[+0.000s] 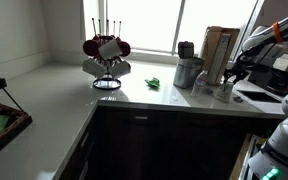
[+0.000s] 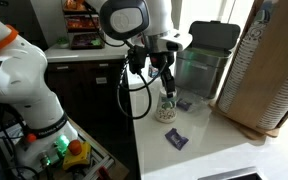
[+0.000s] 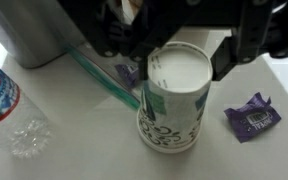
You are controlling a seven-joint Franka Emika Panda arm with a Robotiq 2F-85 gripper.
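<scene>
A pale, patterned cup (image 3: 171,115) with green marks stands on the counter, its narrow flat end facing up, so it looks upside down. My gripper is right over it, with dark fingers (image 3: 222,58) at either side of the upper end. Whether they press on the cup cannot be told. In exterior view 2 the cup (image 2: 166,110) sits just below the gripper (image 2: 151,84), upside down on the surface. From exterior view 1 the cup (image 1: 224,91) appears small at the counter's right end.
A purple wrapped packet (image 3: 252,118) lies right of the cup in the wrist view, and a clear bottle (image 3: 14,115) stands left. Behind the cup are a grey bin (image 2: 199,65) and a tall brown ribbed box (image 2: 259,70). Counter (image 2: 214,150) with a small purple packet on it extends in front.
</scene>
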